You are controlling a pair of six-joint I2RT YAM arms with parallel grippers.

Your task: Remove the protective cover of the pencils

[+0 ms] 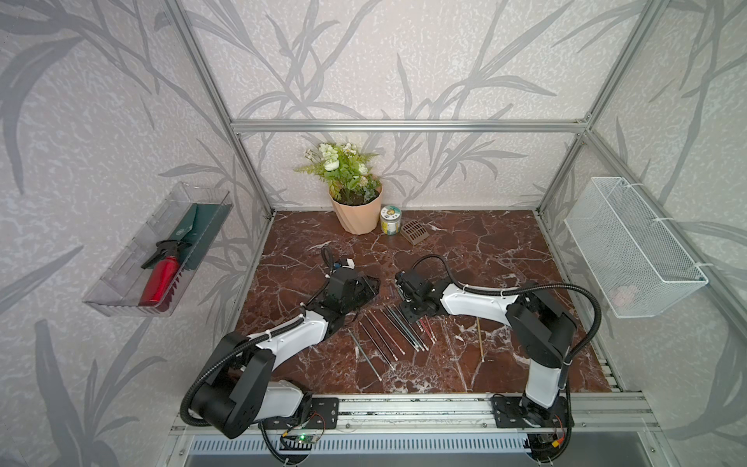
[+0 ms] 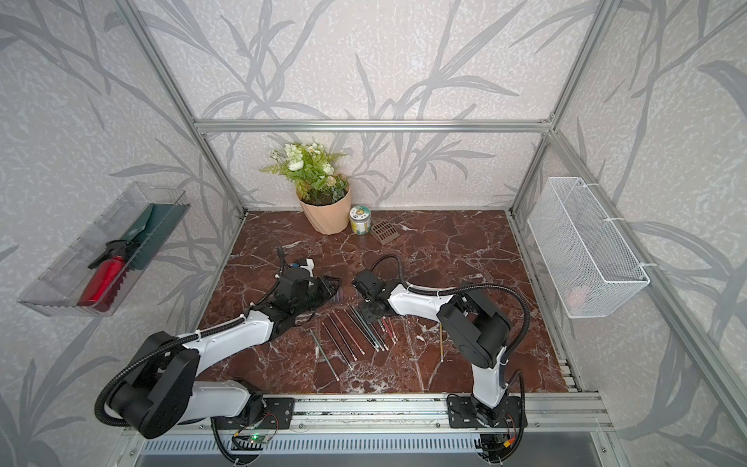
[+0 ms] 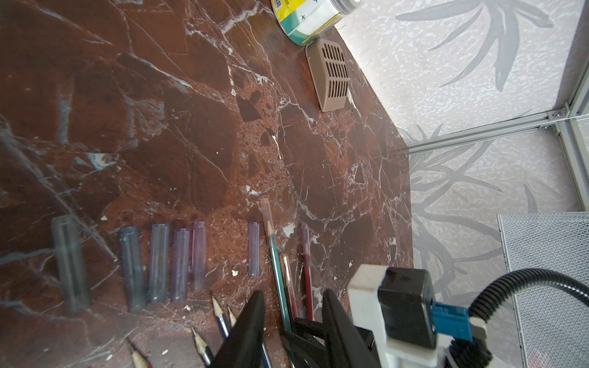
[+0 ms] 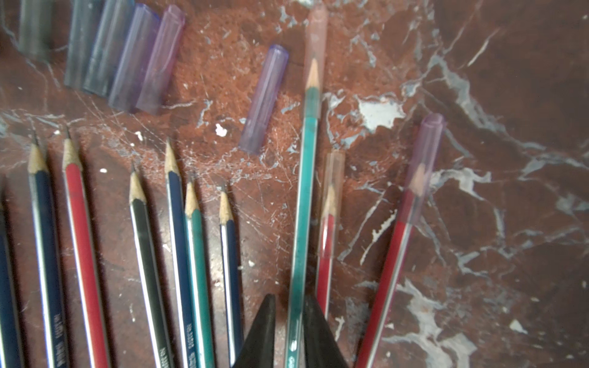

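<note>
A row of sharpened pencils lies on the marble table, several loose clear caps beyond their tips. A teal pencil still wears a pinkish cap; two red pencils to its right are capped too. My right gripper is over the teal pencil's body, its fingers open on either side; contact is unclear. My left gripper hangs open above the table near the right gripper, nothing visible between its fingers.
A flowerpot, a can and a slotted block stand at the back. A clear tray and a mesh basket hang on the side walls. The back half of the table is mostly clear.
</note>
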